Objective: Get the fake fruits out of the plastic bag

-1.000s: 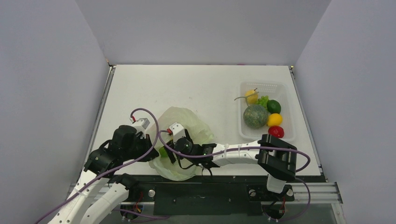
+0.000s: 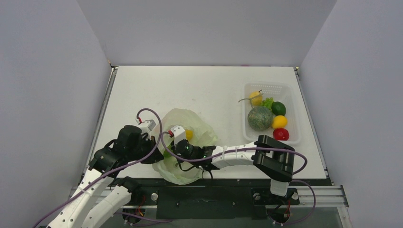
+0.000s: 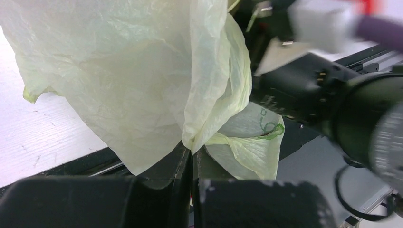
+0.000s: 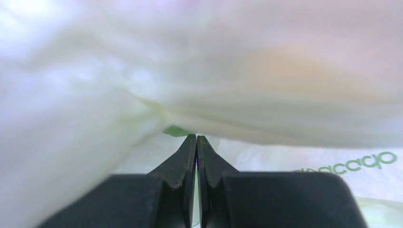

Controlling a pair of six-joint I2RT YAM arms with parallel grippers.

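A pale green plastic bag (image 2: 187,119) lies crumpled at the front middle of the table. My left gripper is shut on its edge, holding it up in gathered folds. Inside the bag, my right gripper has its fingertips together with nothing between them. A sliver of the green fake fruit (image 4: 176,131) shows just beyond and left of those tips, outside the fingers; a bag fold hides most of it. From above, a yellow fake fruit (image 2: 189,134) is partly visible in the bag beside the right arm.
A white basket (image 2: 246,95) at the right holds several fake fruits, among them a green melon (image 2: 259,118) and a red one (image 2: 281,134). Bare white table (image 2: 190,85) stretches behind the bag. The right arm crosses the front of the table.
About a second ago my right gripper was open; now it is shut. Its fingers missed the green fake fruit inside the bag and came together on nothing. The right arm went left. The left grip on the bag stays.
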